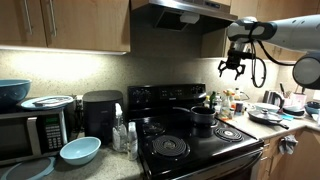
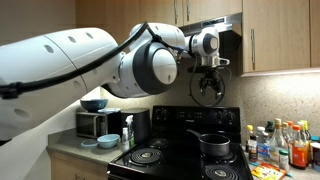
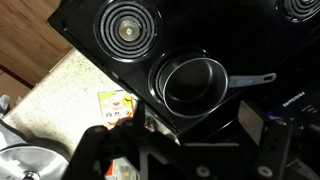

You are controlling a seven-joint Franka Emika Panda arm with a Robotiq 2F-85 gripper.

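My gripper hangs high over the right side of the stove, well above everything on it. Its two fingers stand wide apart in the wrist view, and nothing shows between them. Below sits a dark pot, empty inside, its handle pointing right in that view. Exterior view 2 also shows the pot, resting upright on a rear burner of the black stove.
Bottles and jars crowd the counter right of the stove. Farther right is a lidded pan. On the left counter are a light blue bowl, a microwave and spray bottles. The range hood hangs near the arm.
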